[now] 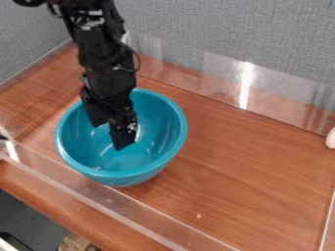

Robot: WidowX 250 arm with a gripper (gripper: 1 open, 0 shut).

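Observation:
My black gripper (113,124) hangs down from the top left into a large turquoise bowl (163,157) on the wooden table, its fingers open over the bowl's inside. A small pale thing shows just right of the fingertips, largely hidden by the gripper; I cannot tell what it is.
The table (249,176) is clear to the right of the bowl. A white object (330,138) sits at the far right edge. Clear panels line the table's back and front edges, with a grey textured wall behind.

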